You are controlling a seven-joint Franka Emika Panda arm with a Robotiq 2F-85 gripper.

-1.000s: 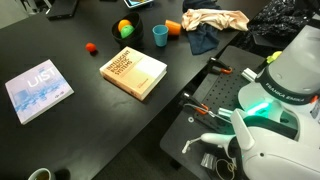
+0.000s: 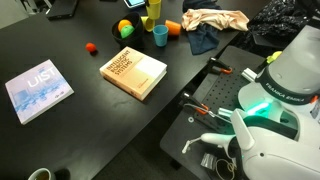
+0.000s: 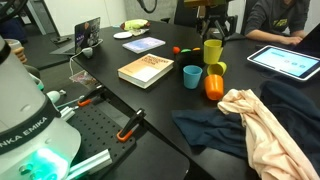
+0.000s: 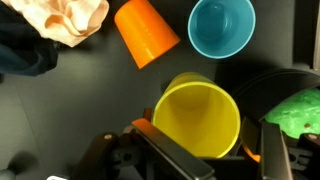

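In the wrist view a yellow cup (image 4: 197, 118) has its round mouth toward the camera. My gripper is open, and its fingers (image 4: 172, 150) stand apart with the cup's rim in front of and between them. From the second exterior view, the yellow cup (image 3: 212, 52) looks upright near the blue cup (image 3: 193, 76). An orange cup (image 3: 214, 87) lies on its side close by. Whether the fingers touch the yellow cup is hard to tell.
A black bowl (image 2: 128, 38) holding green and orange round items is beside the cups. Cloths (image 2: 215, 20), a tan book (image 2: 133, 73), a pale book (image 2: 39, 90) and a small red ball (image 2: 91, 47) lie around. The table's left middle has the pale book on it.
Yellow shapes at the top edge of the first exterior view have come lower into sight near the bowl and blue cup. The books, bowl and cloths have stayed put.
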